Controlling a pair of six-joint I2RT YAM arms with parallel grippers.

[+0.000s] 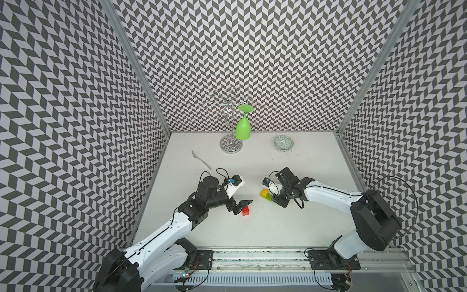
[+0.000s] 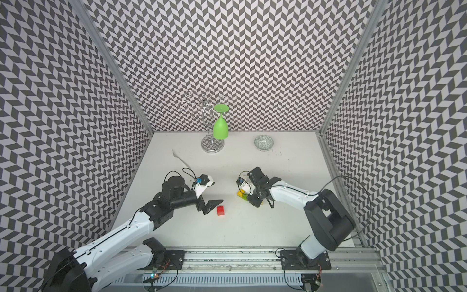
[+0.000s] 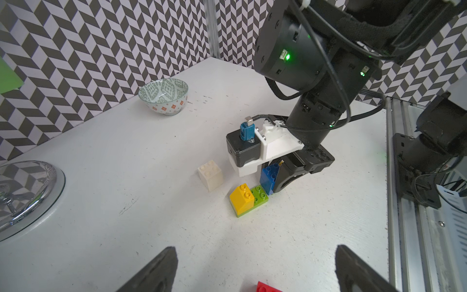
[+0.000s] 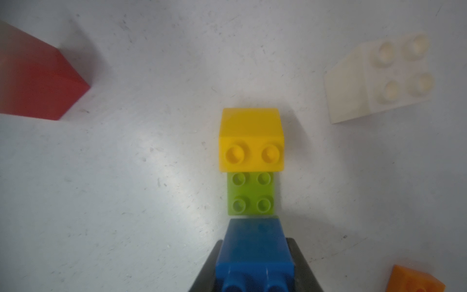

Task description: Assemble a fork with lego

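Observation:
A yellow brick (image 4: 250,138) sits on one end of a green plate (image 4: 251,192), whose other studs are bare. My right gripper (image 1: 276,198) is shut on a blue brick (image 4: 254,250), which is beside the plate's bare end, as the left wrist and right wrist views show. My left gripper (image 1: 243,206) stands open above and near a red brick (image 1: 245,211). A white brick (image 4: 379,77) stands beside the yellow and green piece, and part of an orange brick (image 4: 413,279) shows in the right wrist view.
A bowl (image 1: 283,143) stands at the back right. A metal stand (image 1: 224,146) with a green glass (image 1: 243,127) is at the back centre, a fork (image 1: 202,160) at the left. The front middle of the table is mostly clear.

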